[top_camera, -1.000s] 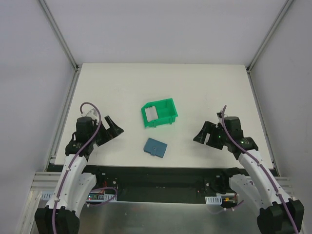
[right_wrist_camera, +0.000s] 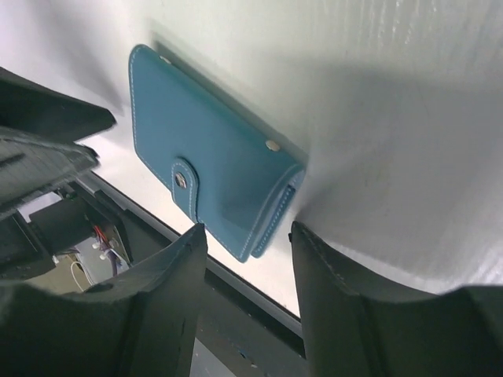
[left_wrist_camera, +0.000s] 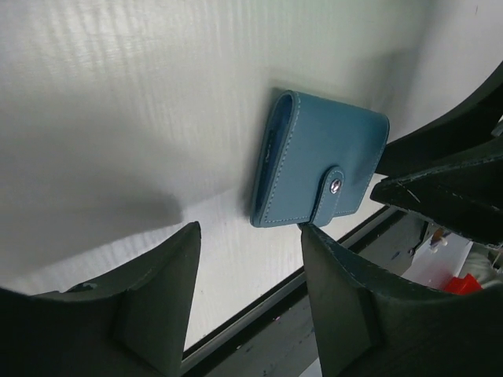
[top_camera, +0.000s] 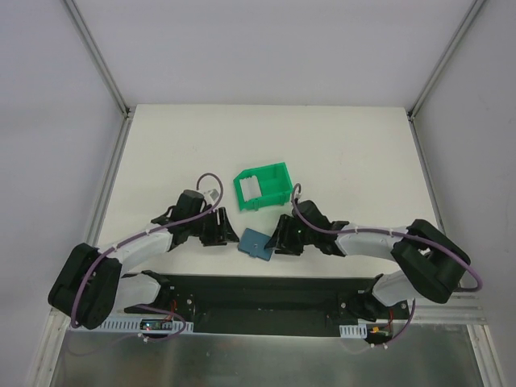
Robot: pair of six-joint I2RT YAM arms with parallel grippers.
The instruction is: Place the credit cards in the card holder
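The card holder (top_camera: pixel 255 244), a blue-grey leather fold with a snap strap, lies flat near the table's front edge. My left gripper (top_camera: pixel 229 229) is just left of it, its fingers apart with bare gap between. In the left wrist view the holder (left_wrist_camera: pixel 322 157) lies beyond the fingertips (left_wrist_camera: pixel 191 236), its folded edge facing them. On the right side my right gripper (top_camera: pixel 274 243) stands partly open close to the holder's right end. The right wrist view has the holder (right_wrist_camera: pixel 208 153) just past the fingers (right_wrist_camera: pixel 302 239). White cards (top_camera: pixel 250 188) rest in the green bin.
The green bin (top_camera: pixel 281 198) stands behind the holder, near the middle of the table. The white table (top_camera: pixel 347 145) is bare at the back and on both sides. A dark rail (top_camera: pixel 258 302) runs along the front edge.
Both grippers have moved inward from the sides toward the card holder, and their fingers look narrower than before. The holder and the green bin have stayed in place.
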